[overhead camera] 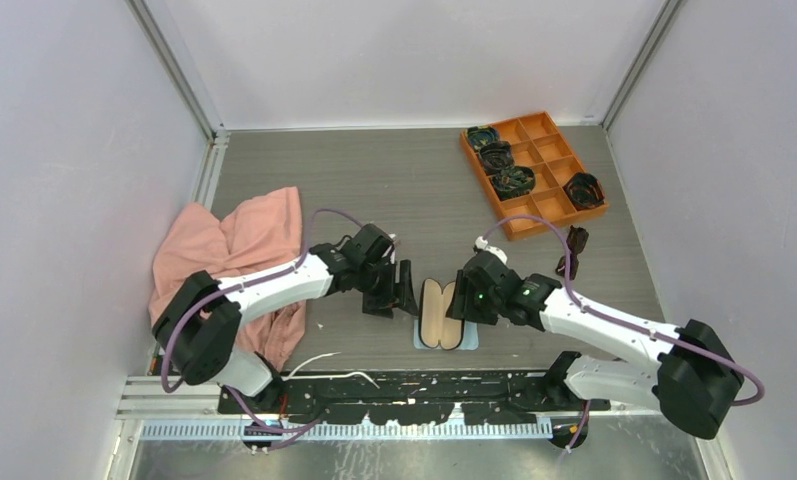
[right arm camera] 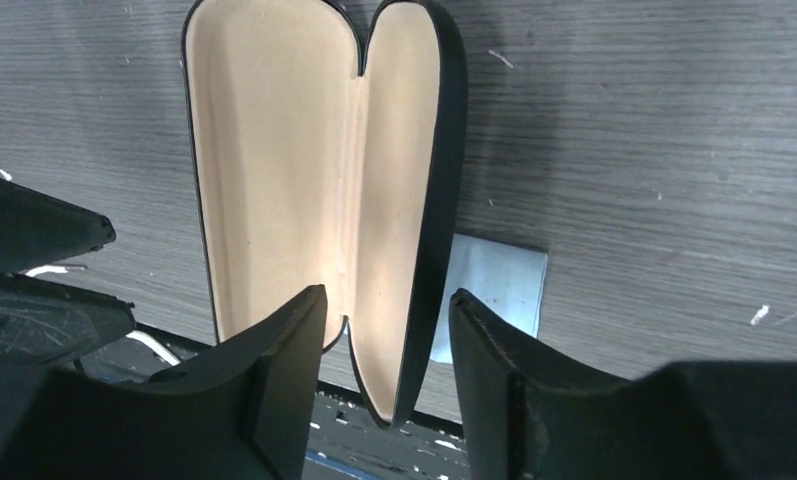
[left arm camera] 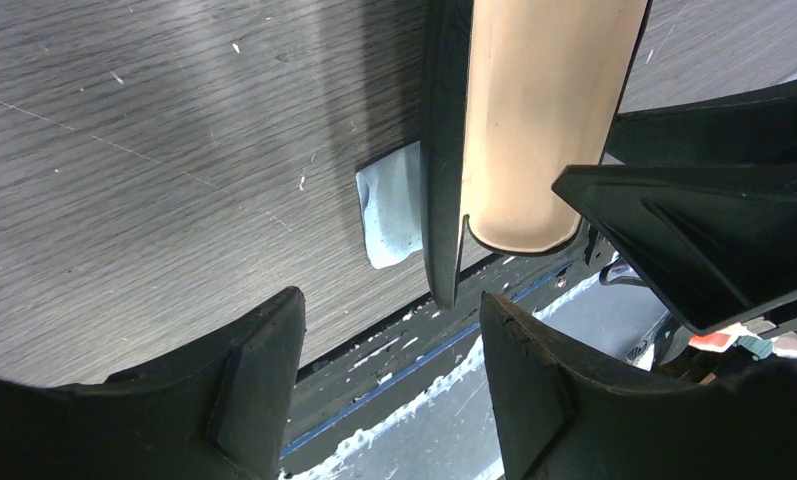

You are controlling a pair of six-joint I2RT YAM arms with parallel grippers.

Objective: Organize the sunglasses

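Observation:
An open glasses case (overhead camera: 431, 313), black outside with a beige lining, lies empty on the table near the front edge. Just left of it, my left gripper (overhead camera: 406, 290) stands open. In the left wrist view the case (left arm camera: 544, 120) lies beyond the open fingertips, with nothing between them. From the right, my right gripper (overhead camera: 460, 295) reaches the case's right half. Its fingers (right arm camera: 294, 340) are part open, and the case's right wall (right arm camera: 439, 220) shows in line with the gap between them; contact cannot be made out. Dark brown sunglasses (overhead camera: 573, 251) rest on the table at the right.
A light blue cloth (overhead camera: 469, 336) lies under the case. Further back is an orange compartment box (overhead camera: 521, 228) with several dark coiled items. A pink towel (overhead camera: 239, 235) covers the left side. The table's middle back is clear.

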